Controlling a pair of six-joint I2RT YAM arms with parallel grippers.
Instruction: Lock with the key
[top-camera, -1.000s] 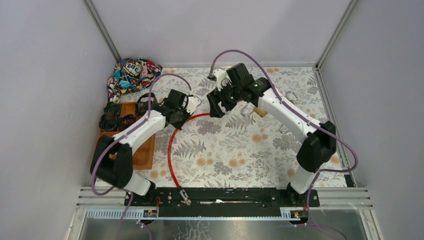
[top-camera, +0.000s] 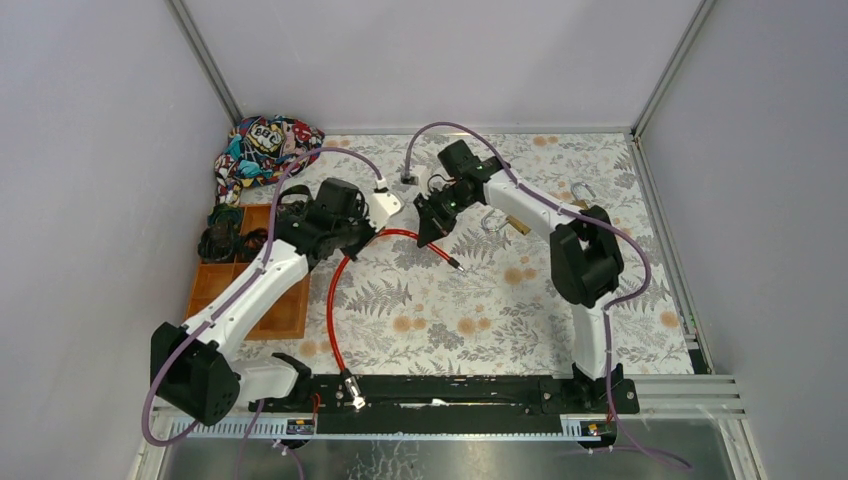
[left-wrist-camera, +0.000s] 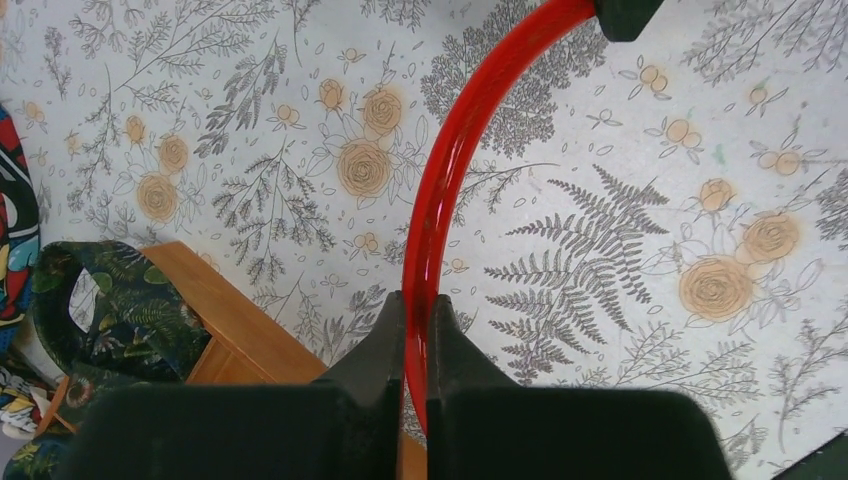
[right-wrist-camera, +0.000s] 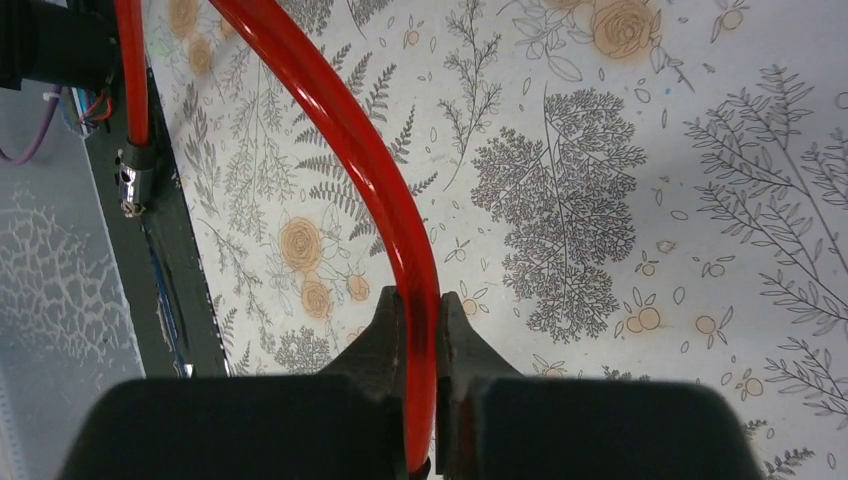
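Note:
The red cable lock (top-camera: 334, 315) arcs across the cloth. Its silver lock head (top-camera: 354, 392) lies over the black front rail, also visible in the right wrist view. My left gripper (top-camera: 352, 252) is shut on the cable's middle; the red tube (left-wrist-camera: 437, 200) runs between its fingers. Nearer the free end, my right gripper (top-camera: 430, 238) is shut around the cable (right-wrist-camera: 375, 170), which passes between its fingertips. Beyond them the dark tip (top-camera: 455, 264) sticks out, pointing towards the front right. I see no key in any view.
An orange sectioned tray (top-camera: 297, 312) stands at the left under my left arm, with a colourful cloth bag (top-camera: 265, 155) behind it. A brass padlock (top-camera: 518, 225) lies beyond my right forearm. The patterned cloth is clear at front centre.
My right gripper has come left to the cable and gone from open to shut around it. The cable's tip has swung towards the front. My left gripper stays shut on the cable, having shifted slightly.

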